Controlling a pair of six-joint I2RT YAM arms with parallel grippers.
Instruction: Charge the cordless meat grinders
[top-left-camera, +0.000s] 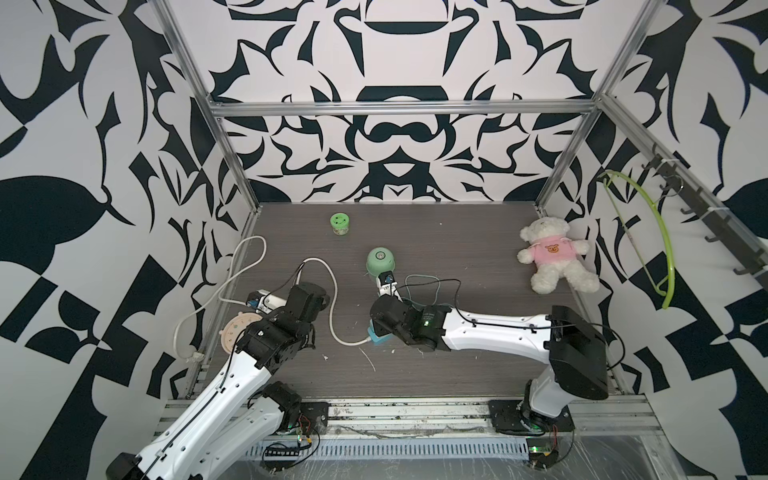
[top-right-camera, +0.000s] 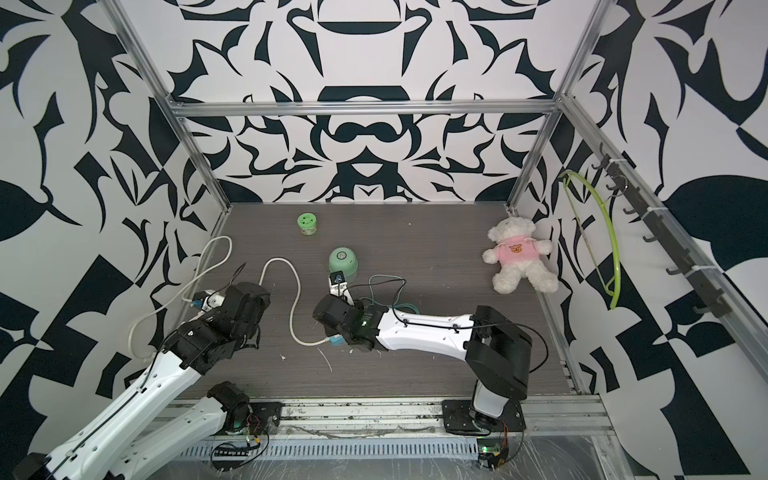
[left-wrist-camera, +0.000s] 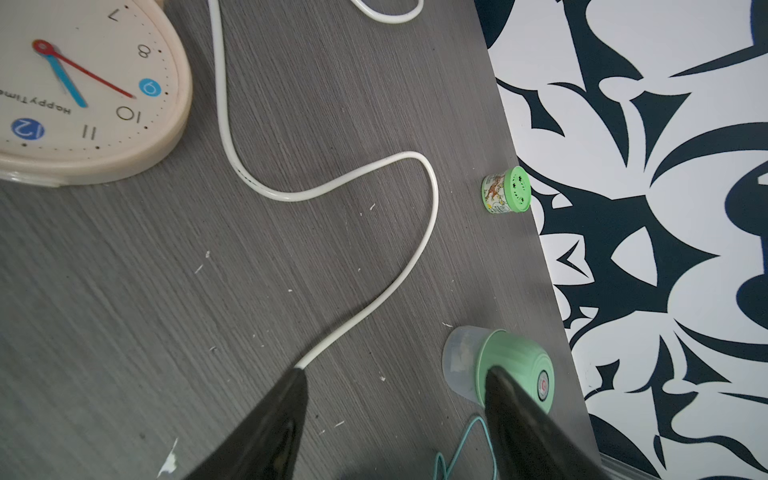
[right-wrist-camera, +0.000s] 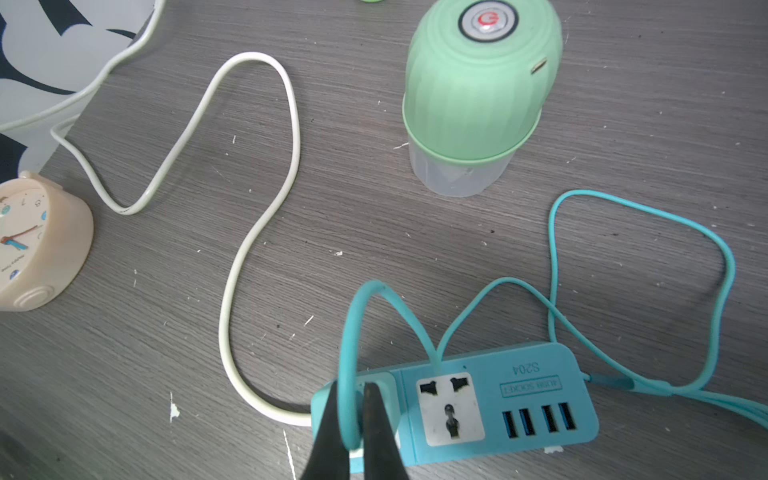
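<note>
The green meat grinder (right-wrist-camera: 484, 88) stands upright with a clear base. A small slot (right-wrist-camera: 540, 65) shows on its side, below the red power button (right-wrist-camera: 489, 21). In the right wrist view my right gripper is shut on the teal cable (right-wrist-camera: 349, 360), which loops up from its fingertips over the teal power strip (right-wrist-camera: 528, 400). The cable's tip is hidden or too small to make out. Both are well short of the grinder. My left gripper is open with nothing between its fingers, above the table and away from the grinder (left-wrist-camera: 520, 364).
A white cord (right-wrist-camera: 240, 264) curves from the strip toward the left. A round clock (left-wrist-camera: 88, 88) lies at the left. A small green-lidded can (top-left-camera: 340, 224) stands at the back, a teddy bear (top-left-camera: 554, 254) at the right. Between grinder and bear the table is clear.
</note>
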